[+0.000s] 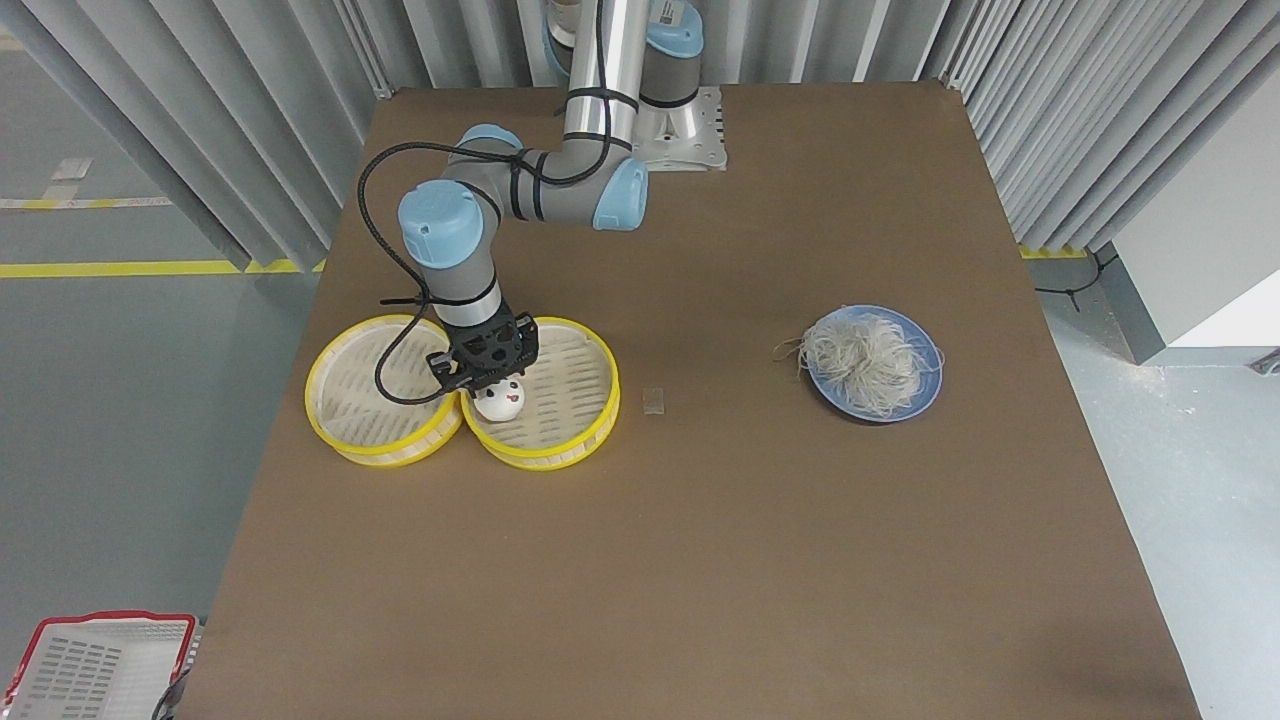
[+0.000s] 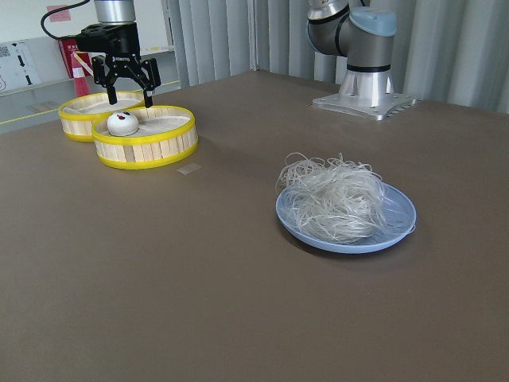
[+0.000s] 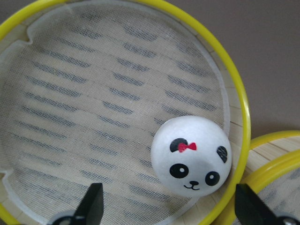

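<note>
A white panda-faced ball rests inside the right yellow-rimmed steamer basket, against its wall in the wrist view. A second yellow-rimmed basket touches it on the left. My black gripper is above the baskets, its fingers apart with nothing between them; in the wrist view the ball lies just beyond and between them.
A blue plate holding tangled white noodles sits on the right of the brown table. The table's middle and front are clear. A red-rimmed crate stands off the table at the lower left.
</note>
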